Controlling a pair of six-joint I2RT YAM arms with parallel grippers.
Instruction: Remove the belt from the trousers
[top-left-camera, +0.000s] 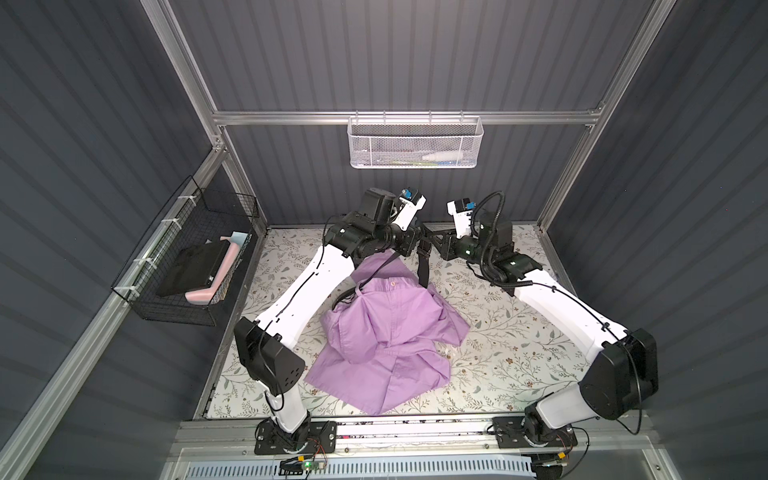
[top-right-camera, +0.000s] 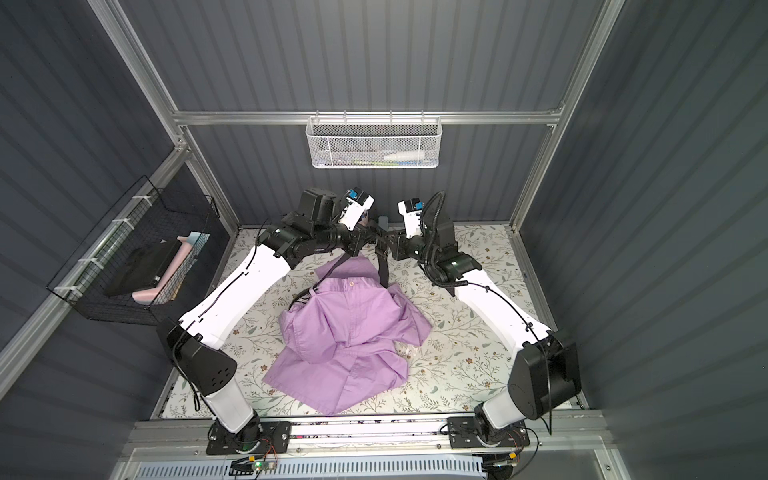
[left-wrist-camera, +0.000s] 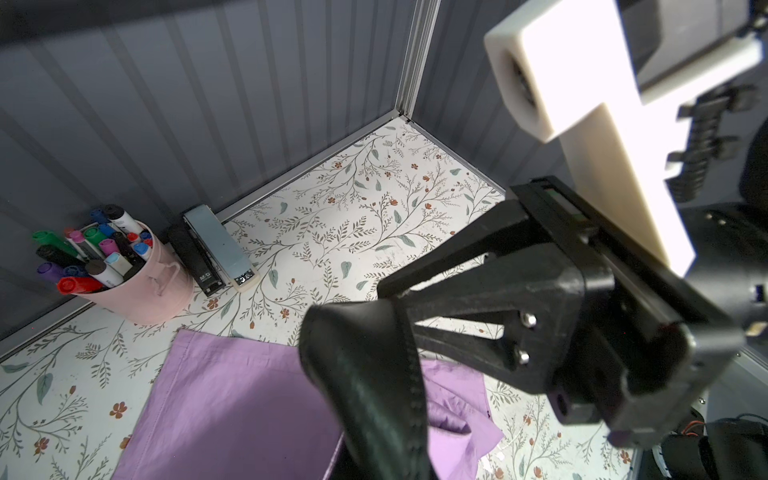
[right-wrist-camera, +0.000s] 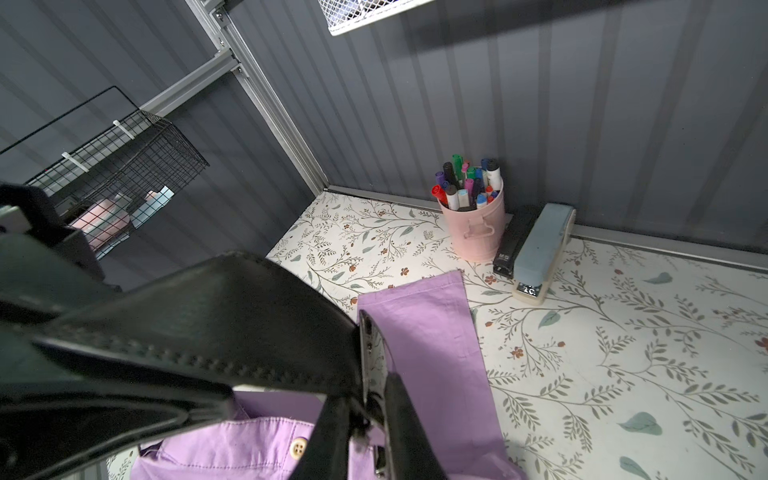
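Lilac trousers (top-left-camera: 392, 320) lie on the table, waistband toward the back. The black belt (top-left-camera: 376, 273) rises from the waistband's left side to my left gripper (top-left-camera: 417, 231), which is shut on it. Another strap of belt hangs down on the right side. In the left wrist view the belt (left-wrist-camera: 360, 376) fills the lower middle and hides my left fingertips. My right gripper (top-left-camera: 434, 236) meets the belt from the right. Its fingers (right-wrist-camera: 416, 448) straddle the metal buckle (right-wrist-camera: 372, 384) in the right wrist view; whether they grip it cannot be told.
A pink pen cup (right-wrist-camera: 476, 232) and a stapler (right-wrist-camera: 544, 248) stand at the back wall. A black wire basket (top-left-camera: 200, 264) hangs left, a white mesh basket (top-left-camera: 416, 152) at the back. Table to the right is clear.
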